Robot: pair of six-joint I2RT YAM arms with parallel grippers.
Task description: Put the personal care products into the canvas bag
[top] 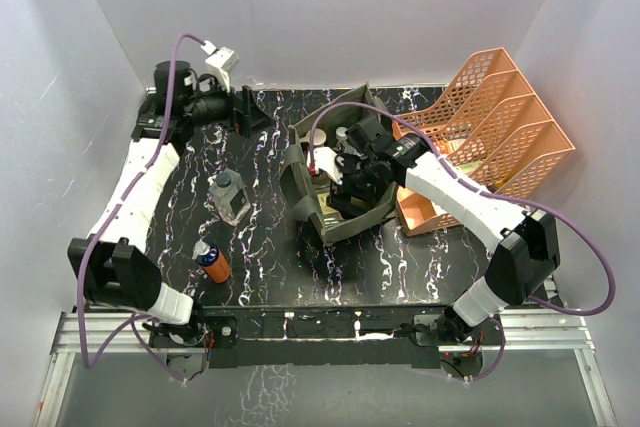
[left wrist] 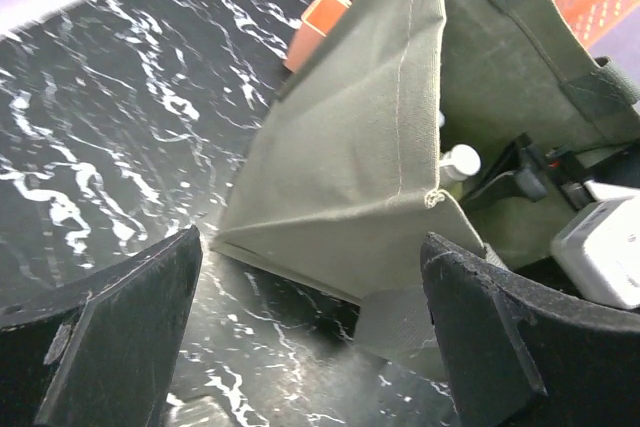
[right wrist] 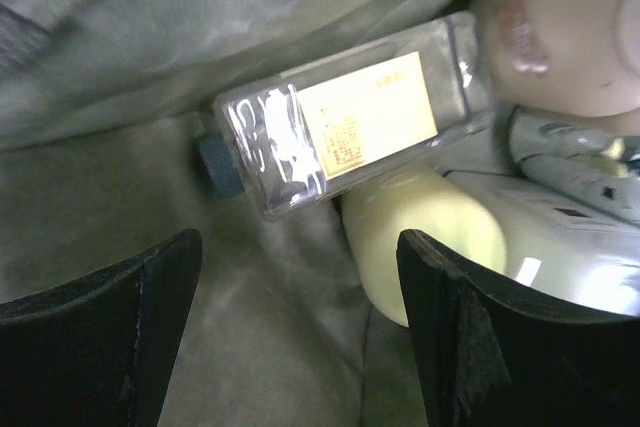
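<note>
The canvas bag (top: 301, 187) stands mid-table. My right gripper is down inside it, open, above a clear container with a yellow label (right wrist: 368, 107), a yellow cylinder (right wrist: 420, 227) and other bottles. My left gripper (top: 250, 117) hangs open, left of the bag, its fingers empty and facing the bag's canvas side (left wrist: 330, 177) in the left wrist view. A clear bottle (top: 229, 197) stands below it on the table, and an orange bottle with a silver cap (top: 213, 262) is nearer the front.
An orange compartmented rack (top: 525, 152) stands right of the bag, close against it. The black marble table (top: 270, 277) has free room at the front middle and back left.
</note>
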